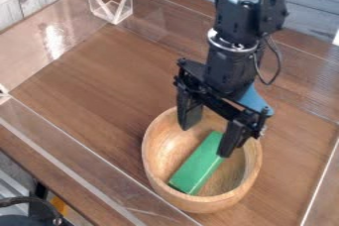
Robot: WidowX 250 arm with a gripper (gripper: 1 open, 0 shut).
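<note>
My black gripper [209, 133] hangs open over a round wooden bowl [165, 165], its two fingers spread above the bowl's back part. Inside the bowl lies a green rectangular block [197, 165], tilted diagonally, below the fingers with nothing between them. Part of the gripper's plate looks blue, to the right.
The wooden table [99, 91] is clear to the left of the bowl. A clear V-shaped piece [110, 8] stands at the back left. Clear panels run along the table's edges.
</note>
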